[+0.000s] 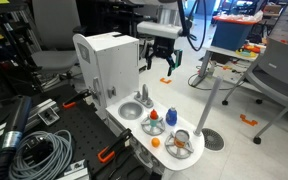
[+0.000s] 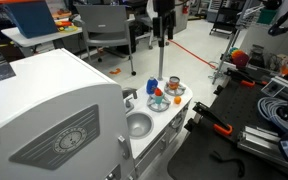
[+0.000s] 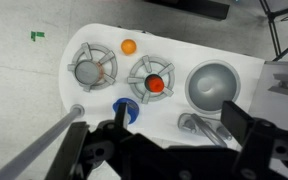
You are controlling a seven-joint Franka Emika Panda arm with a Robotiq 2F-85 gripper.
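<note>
High above a white toy kitchen counter (image 1: 203,151), my gripper stands open, nothing between its spread fingers. A red item (image 3: 156,84) sits on one grey burner (image 3: 138,78). On the other burner is a small metal pot (image 3: 87,72). Between the burners and the gripper side of the wrist view stands a blue object (image 3: 132,112), partly behind a finger. A small orange ball (image 3: 129,47) lies on the counter near its edge. The round sink (image 3: 213,84) and its faucet (image 3: 199,128) are clear of objects.
A white cabinet (image 1: 106,62) rises beside the sink end of the counter. A dark bench (image 1: 69,130) with a coiled cable (image 1: 44,155) and orange-handled clamps (image 1: 115,149) stands alongside. A thin upright post (image 1: 208,105) rises near the blue object.
</note>
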